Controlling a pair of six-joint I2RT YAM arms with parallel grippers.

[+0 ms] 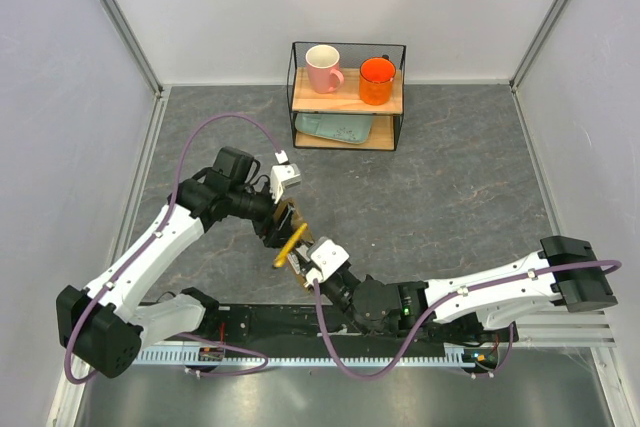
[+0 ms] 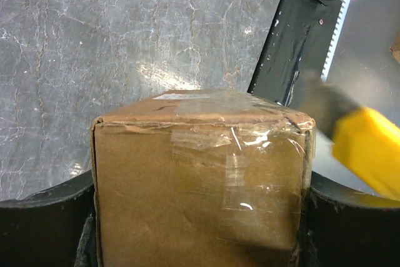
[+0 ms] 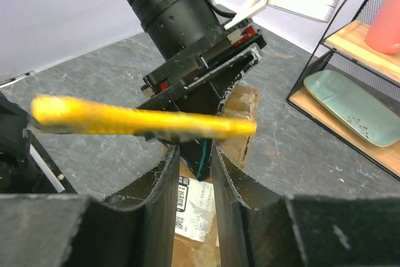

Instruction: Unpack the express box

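A taped brown cardboard box (image 2: 150,186) fills the lower left wrist view, with my left gripper shut on its two sides. Its white label (image 3: 195,207) shows in the right wrist view. A yellow-handled cutter knife (image 3: 137,118), blurred by motion, lies crosswise just past the tips of my right gripper. A narrow gap shows between those fingers, with the knife outside it. In the top view the knife (image 1: 290,246) is over the box, beside the right gripper (image 1: 325,255). At the right of the left wrist view its yellow handle (image 2: 369,145) is blurred.
A two-tier shelf (image 1: 345,104) stands at the back wall, bearing a pink mug (image 1: 324,71), an orange mug (image 1: 377,81) and a green tray (image 1: 335,127). The grey tabletop (image 1: 450,177) is clear on the right.
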